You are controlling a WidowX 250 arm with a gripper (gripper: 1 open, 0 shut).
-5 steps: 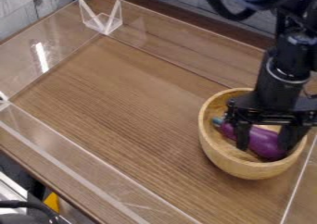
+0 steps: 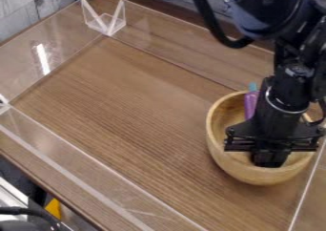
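Observation:
A wooden bowl (image 2: 235, 168) sits at the right of the table. My black gripper (image 2: 270, 143) is down inside it, shut, its lower end hiding much of the bowl's contents. Part of a purple object (image 2: 249, 105) shows behind the gripper at the bowl's back; whether the fingers touch it cannot be seen.
The wooden table (image 2: 114, 111) is clear across its middle and left. A clear plastic holder (image 2: 105, 15) stands at the back left. Transparent edging runs along the table's sides, and cables lie at the lower left corner.
My gripper has moved lower into the bowl. The purple object, earlier visible across the bowl, now shows mainly at the back behind the gripper.

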